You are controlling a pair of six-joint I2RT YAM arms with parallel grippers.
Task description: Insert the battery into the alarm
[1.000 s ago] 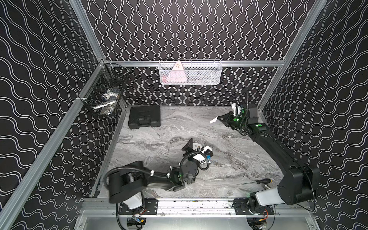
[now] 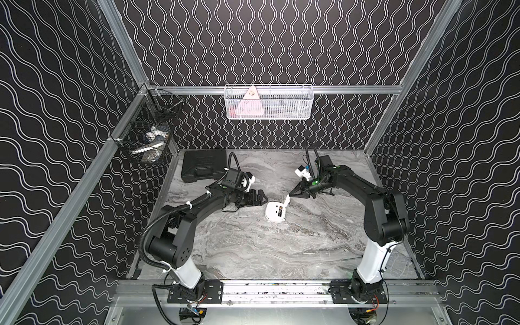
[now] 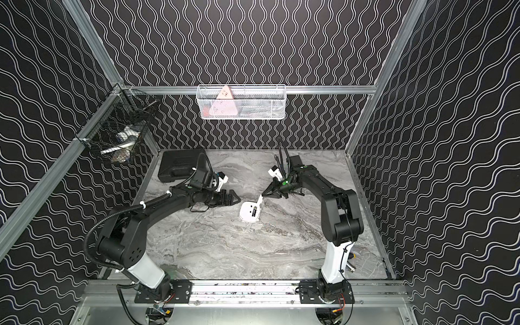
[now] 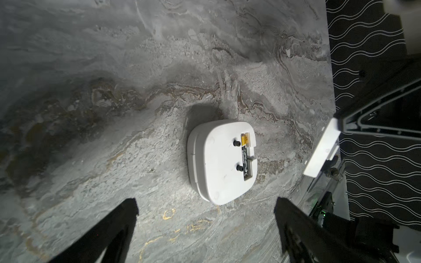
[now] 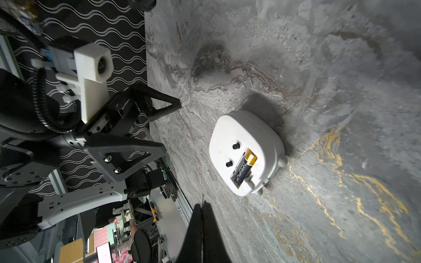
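Observation:
The white alarm [image 4: 219, 166] lies on the table, its back with two black posts facing up. In the alarm's slot lies a black-and-gold battery [image 5: 244, 167]; the slot is uncovered. My right gripper [image 2: 291, 195] is shut on a small white cover [image 4: 322, 148], held above and beside the alarm's slot side. In the right wrist view, the shut fingers [image 5: 206, 236] show but the cover does not. On the alarm's other side, my left gripper stands open with nothing between its fingers. Both grippers are clear of the alarm.
A black case [image 2: 204, 165] stands at the back left of the table. A white wire basket [image 2: 295, 108] hangs on the back rail, and a black wire basket [image 2: 132, 138] on the left. The front middle of the table is free.
My right gripper has carried the white cover left and toward the alarm. The left gripper moved from over the alarm to its left side. The alarm has stayed in place.

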